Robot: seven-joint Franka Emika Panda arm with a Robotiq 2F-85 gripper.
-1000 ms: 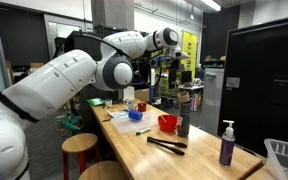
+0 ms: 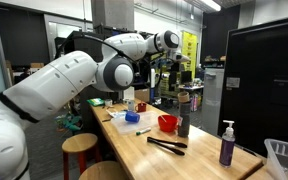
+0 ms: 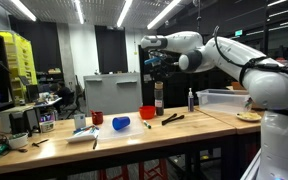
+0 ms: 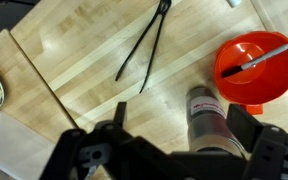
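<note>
From above, in the wrist view, my gripper stands open, its two dark fingers wide apart and nothing held between them. A clear-topped dark bottle or jar (image 4: 210, 128) rises from the table near the right finger. Touching distance beyond it lies a red bowl (image 4: 246, 52) with a grey-handled utensil (image 4: 259, 59) inside. Black tongs (image 4: 152, 38) rest on the bare wood at the top. Exterior view 2 has the gripper (image 3: 156, 76) high above the table, over the bottle (image 3: 159, 98).
A purple pump bottle (image 2: 227, 145) stands at the table's near right. Farther along are a blue cup (image 2: 132, 116) and a red mug (image 2: 141, 107). A clear bin (image 3: 224, 98) sits at the right end. Open wood (image 2: 144, 155) lies at the near left.
The arm's upper links are slightly lower than about a second ago. Objects on the table have stayed in place.
</note>
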